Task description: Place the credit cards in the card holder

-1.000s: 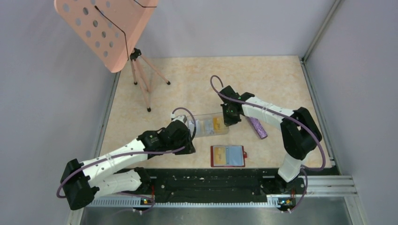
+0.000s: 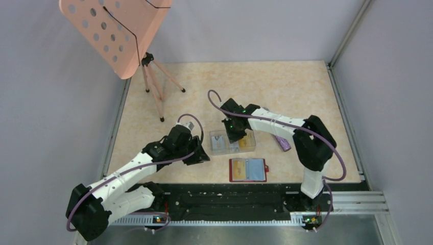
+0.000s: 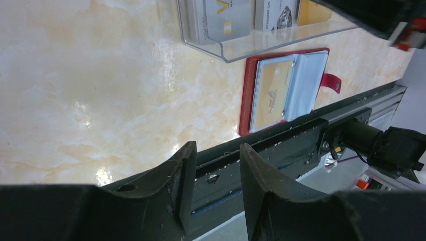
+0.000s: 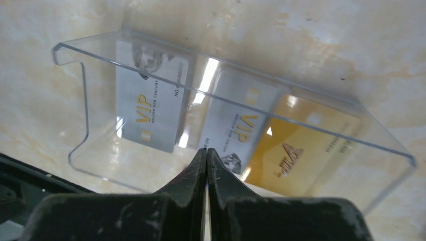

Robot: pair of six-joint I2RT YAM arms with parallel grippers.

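Note:
A clear acrylic tray [image 2: 217,150] holds two silver VIP cards [image 4: 146,100] and a gold card [image 4: 296,150]. Below it lies the open red card holder [image 3: 248,95], with a gold card [image 3: 271,93] on one side and a light blue side opposite. My right gripper [image 2: 231,137] is over the middle of the tray, shut with nothing visible between its fingers. My left gripper stands open and empty to the left of the tray and holder.
A purple object [image 2: 281,142] lies right of the tray under the right arm. A pink stand [image 2: 153,81] is at the back left. The back middle of the table is clear.
My right gripper has moved left over the tray. My left gripper has drawn back a little to the left. The tray sits slightly right of where it was a second ago.

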